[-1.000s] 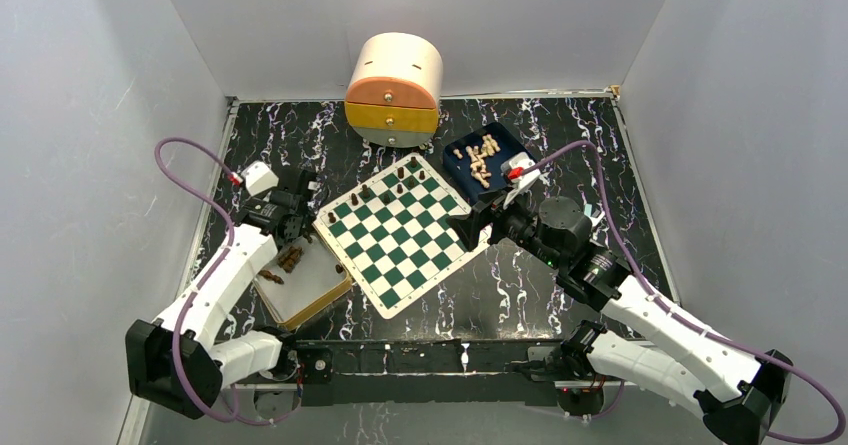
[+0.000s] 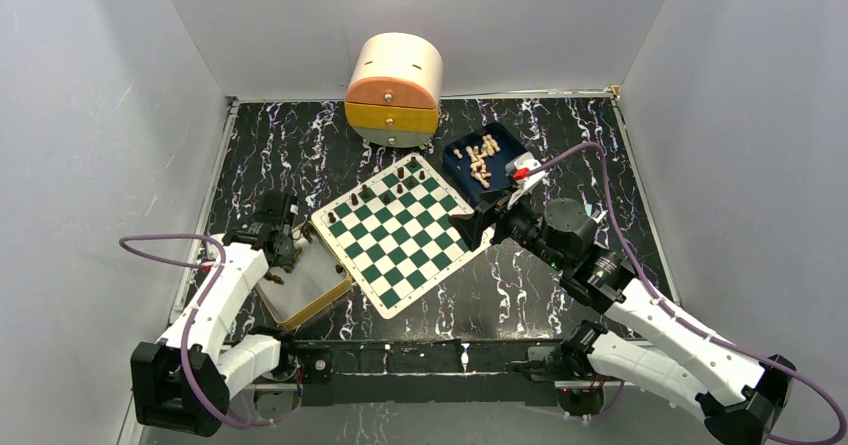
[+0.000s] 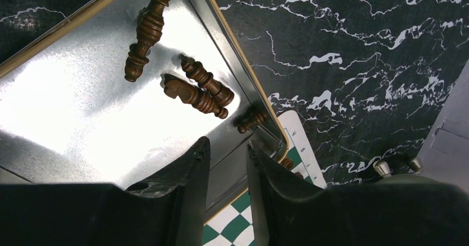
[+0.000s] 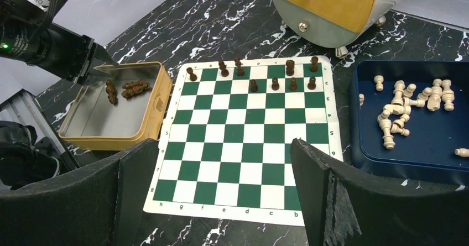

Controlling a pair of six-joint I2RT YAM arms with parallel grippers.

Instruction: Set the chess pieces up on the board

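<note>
A green-and-white chessboard (image 2: 393,236) carries several dark pieces along its far side, among them a dark pawn (image 4: 275,84). Left of it, a yellow-edged metal tray (image 2: 310,295) holds dark wooden pieces, seen in the left wrist view as a tall piece (image 3: 147,33), a knight (image 3: 188,94) and smaller ones. My left gripper is above this tray, fingers slightly apart with nothing between them. My right gripper is open and empty over the board's near right side. A navy box (image 4: 410,161) right of the board holds light pieces.
A rounded drawer cabinet (image 2: 392,80) stands at the back, behind the board. Bare marble shows around the board's front and right. Grey walls enclose the workspace on the back and sides.
My left arm has moved from near the board's upper-left corner leftward and toward the front, over the tray. The right arm and the pieces look essentially unchanged.
</note>
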